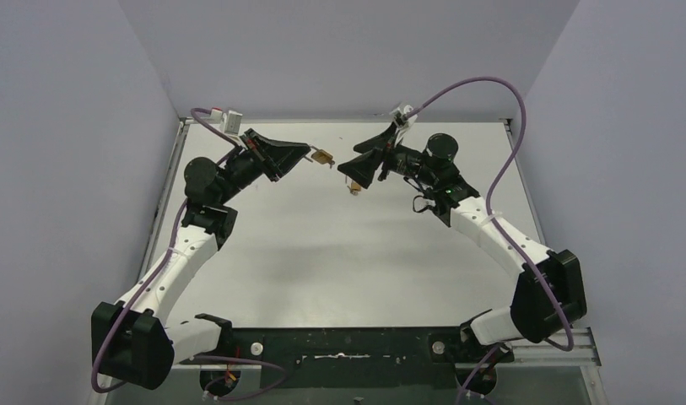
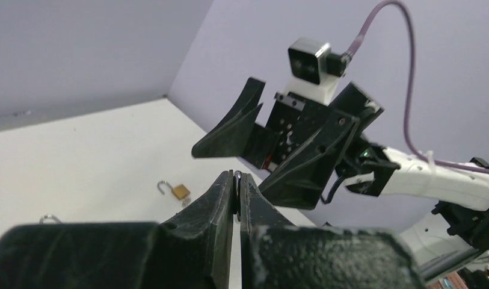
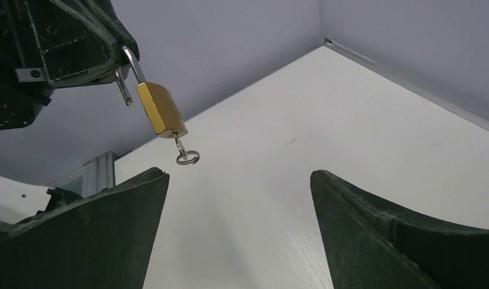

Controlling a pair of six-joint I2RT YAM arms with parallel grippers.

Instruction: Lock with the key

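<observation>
My left gripper (image 1: 307, 150) is shut on the shackle of a brass padlock (image 1: 322, 158). In the right wrist view this padlock (image 3: 162, 109) hangs with its shackle open and a key with a ring (image 3: 187, 157) in its bottom. My right gripper (image 1: 360, 166) stands open to the right of it, and in its own wrist view nothing is between its fingers. A second brass padlock (image 2: 180, 191), also with an open shackle, lies on the table beyond the grippers in the left wrist view.
The white table (image 1: 314, 261) is mostly clear. Grey walls (image 1: 86, 169) enclose it at the sides and back. Both arms' purple cables loop above them.
</observation>
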